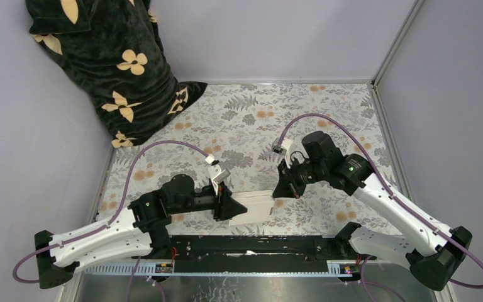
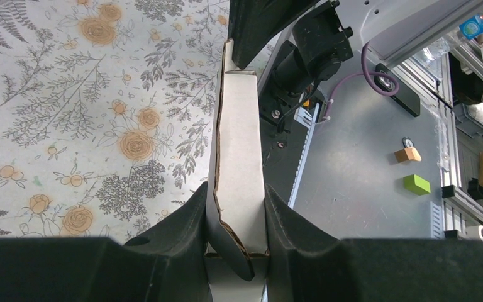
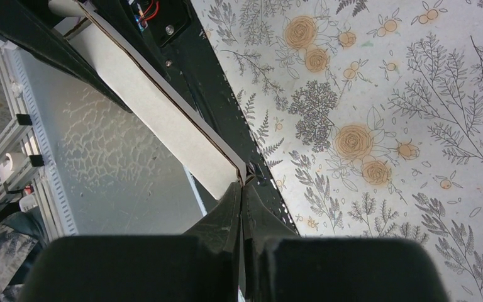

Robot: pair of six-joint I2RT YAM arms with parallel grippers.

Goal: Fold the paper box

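Note:
The white paper box [image 1: 251,206] lies between both grippers near the front of the patterned table. My left gripper [image 1: 224,205] is shut on it at the left; in the left wrist view the fingers [image 2: 182,233] press both sides of the narrow white side, along a brown cardboard edge. My right gripper [image 1: 279,191] is shut on the box's far end at the right. In the right wrist view its fingertips [image 3: 241,187] meet at the corner of a long folded strip [image 3: 157,107], with the other gripper at the strip's far end.
A dark green flowered cloth [image 1: 113,69] is heaped at the back left. The patterned table [image 1: 251,126] is clear behind the box. A black strip [image 1: 251,251] runs along the front edge, and walls stand at the sides and back.

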